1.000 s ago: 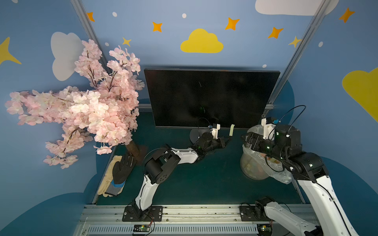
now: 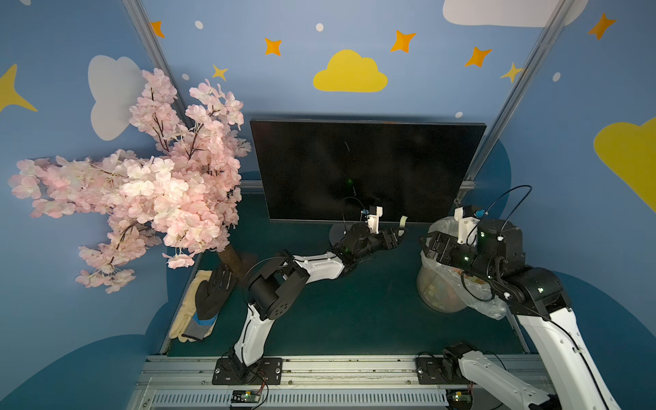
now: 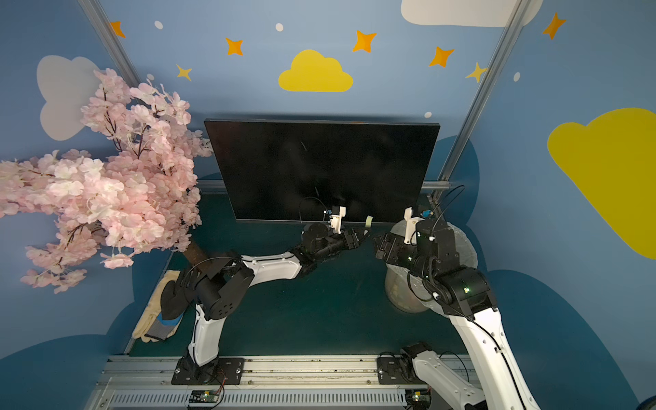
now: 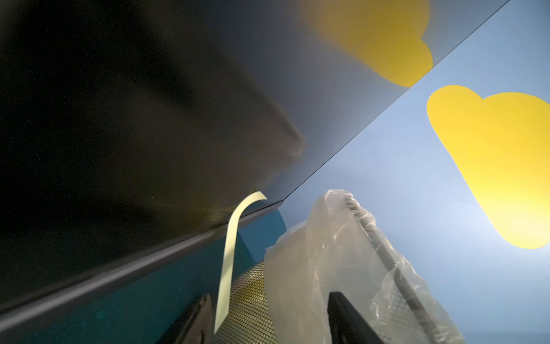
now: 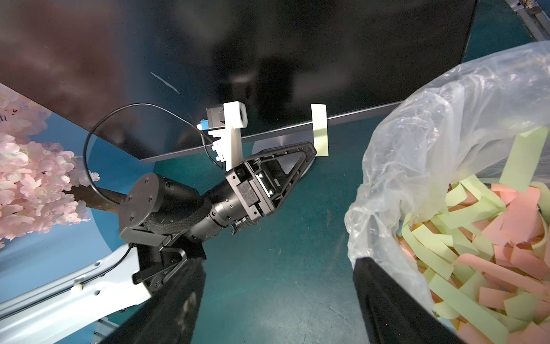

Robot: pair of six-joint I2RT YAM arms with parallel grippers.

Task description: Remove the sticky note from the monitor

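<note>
The pale yellow-green sticky note [image 5: 319,130] hangs from the monitor's [image 2: 372,167] bottom edge, its lower end free below the frame. In the left wrist view the note [image 4: 228,266] appears as a narrow curved strip seen edge-on. My left gripper is open at the bottom of that view; the strip's lower end shows between its fingers, close to the left one. Whether they touch cannot be told. My right gripper stands with its fingers well apart and nothing between them, to the right over the bin.
A bin lined with a clear plastic bag [image 5: 395,189] holds several green and pink paper strips [image 5: 492,252], under my right arm. Pink blossoms [image 2: 171,184] fill the left side, with gloves [image 2: 201,307] at their foot. The table's middle [image 2: 355,307] is clear.
My left gripper has moved slightly right and up toward the monitor, bringing its tips to the note's lower end. The right arm has barely moved.
</note>
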